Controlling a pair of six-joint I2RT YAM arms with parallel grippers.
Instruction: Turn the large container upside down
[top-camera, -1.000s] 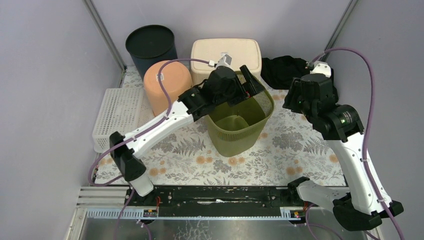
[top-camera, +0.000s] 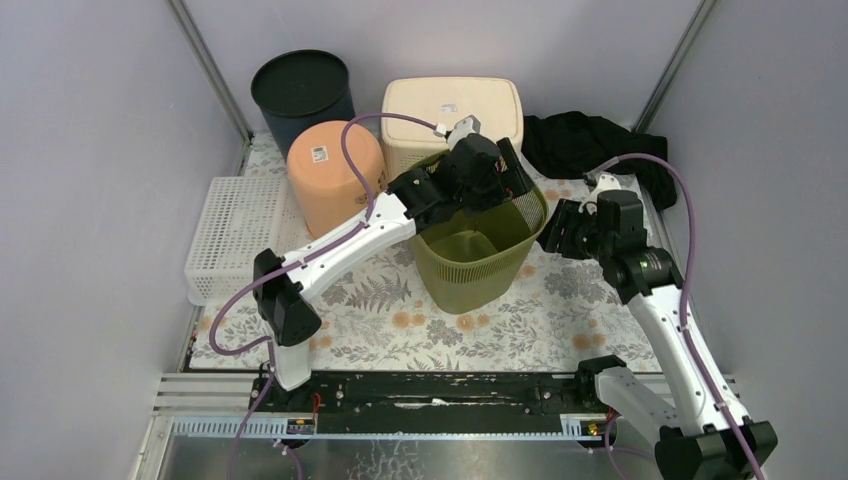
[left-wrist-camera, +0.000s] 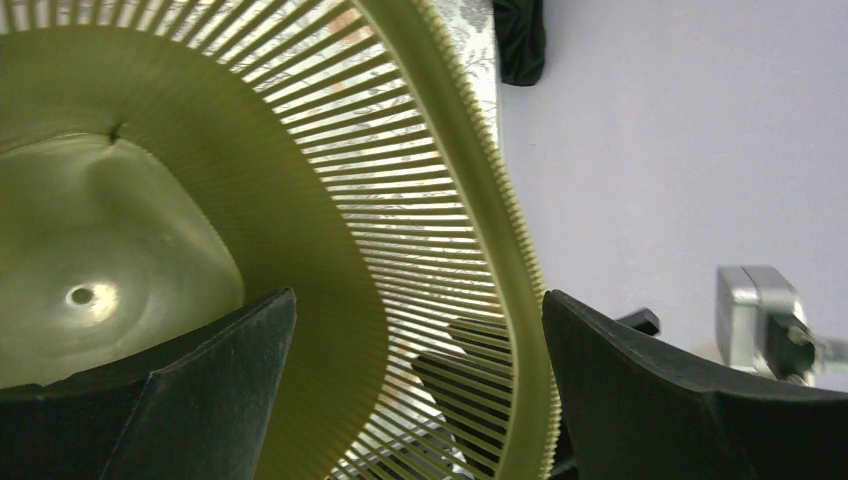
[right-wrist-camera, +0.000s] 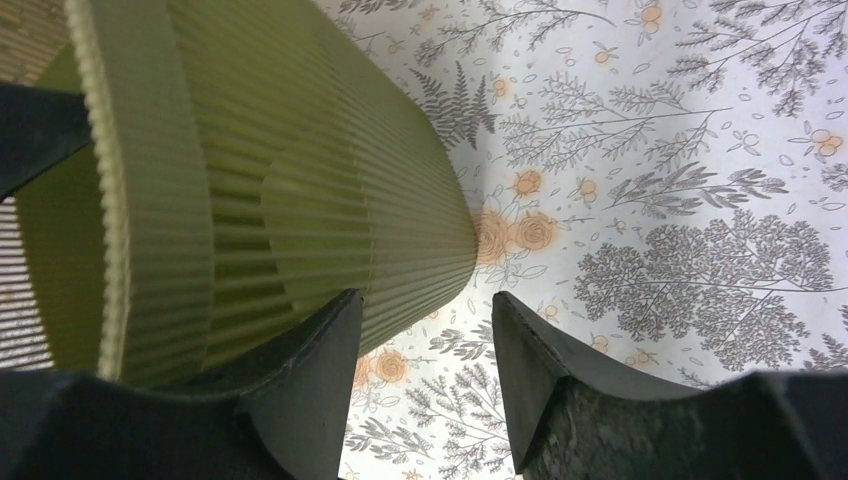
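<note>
The large olive-green container (top-camera: 470, 275) stands upright in the middle of the table, open top up, with a slatted band below its rim (left-wrist-camera: 455, 160). My left gripper (top-camera: 510, 170) is open over its right rim, fingers either side, apparently not closed on it. My right gripper (top-camera: 555, 230) is just right of the container, whose slatted wall (right-wrist-camera: 370, 200) fills the left of the right wrist view. A gap shows between its fingertips, with nothing visible in it; whether it is shut is unclear.
A cream lidded hamper (top-camera: 450, 95), peach bin (top-camera: 325, 175) and dark bin (top-camera: 300, 85) stand behind and left. A white basket (top-camera: 230, 235) lies at left, black cloth (top-camera: 570, 140) at back right. The patterned table (top-camera: 570, 320) is clear at front right.
My right gripper has moved left and down in the top view, closer to the container. My left arm has shifted slightly right. The container looks unmoved.
</note>
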